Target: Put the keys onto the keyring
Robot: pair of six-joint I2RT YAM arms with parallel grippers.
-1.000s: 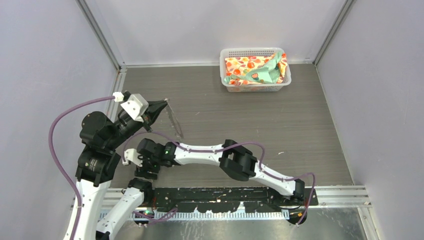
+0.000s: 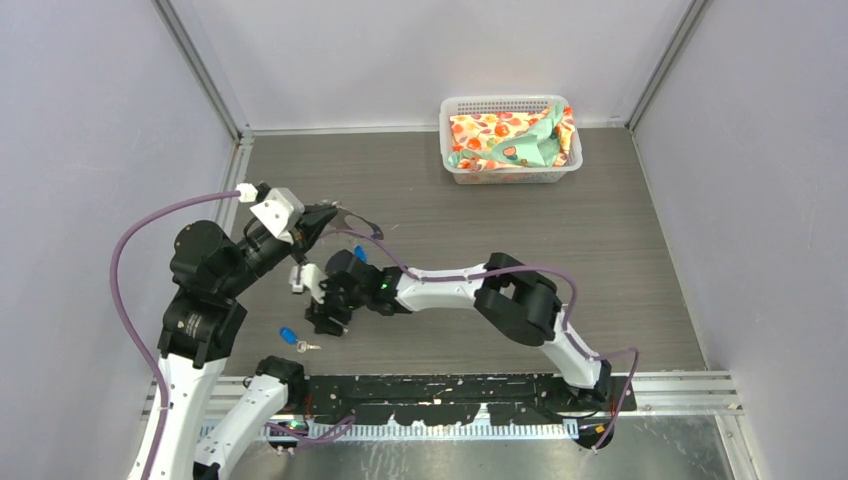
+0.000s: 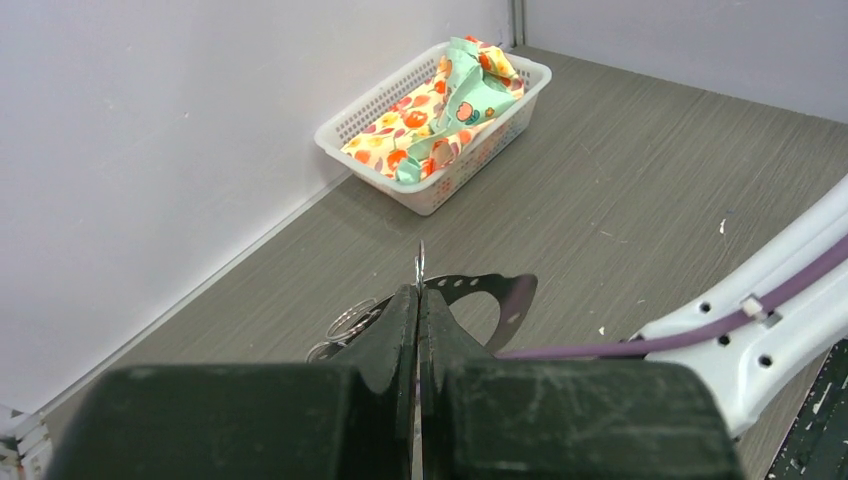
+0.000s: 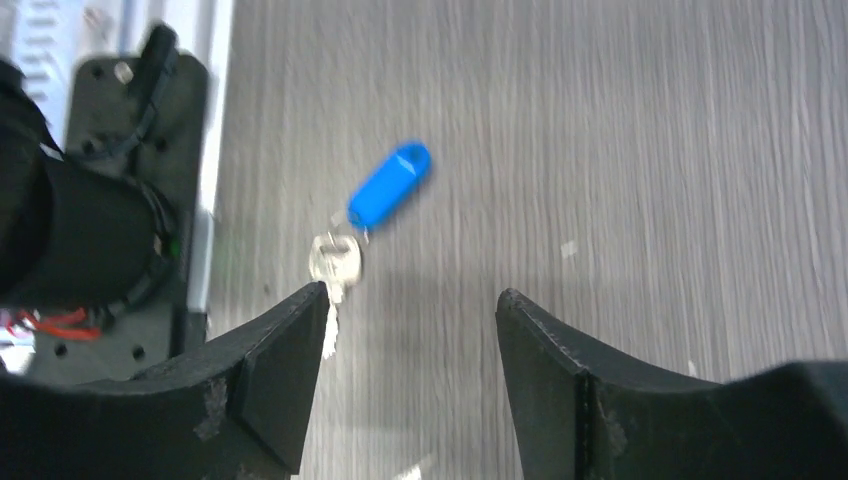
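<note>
My left gripper (image 2: 326, 211) is raised at the left, shut on the keyring (image 3: 420, 258), whose thin ring rises between the fingertips; more rings and a dark metal piece (image 3: 510, 310) hang behind them. My right gripper is low over the floor, fingers apart with nothing between them. A silver key (image 2: 305, 346) with a blue tag (image 2: 288, 334) lies on the floor near the front left, left of that gripper in the top view; both are blurred in the right wrist view. Another blue piece (image 2: 360, 254) shows behind the right arm.
A white basket (image 2: 510, 175) with patterned cloth sits at the back. Walls bound the grey floor (image 2: 600, 270), which is clear on the right. The right arm stretches across the middle, and a black rail strip runs along the front edge.
The right arm swung rightward and toward the back, uncovering the key and tag. The left gripper moved slightly right, and the hanging metal piece swung.
</note>
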